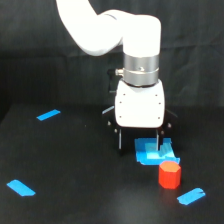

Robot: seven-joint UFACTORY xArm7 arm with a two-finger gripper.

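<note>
My gripper (139,143) points down at the right of centre, its two thin dark fingers spread wide with no object visible between them. In front of it and to its right, a red block (169,175) with a hexagonal-looking outline stands on the dark surface. Just behind the block lies a blue square patch (146,158) with a paler middle. One finger overlaps this patch in the view; how high the fingertips are above the surface is hard to tell.
Blue tape strips lie at the back left (48,115), front left (20,188) and front right (191,196). Bare black surface (80,170) fills the middle and left. A dark curtain (40,60) hangs behind.
</note>
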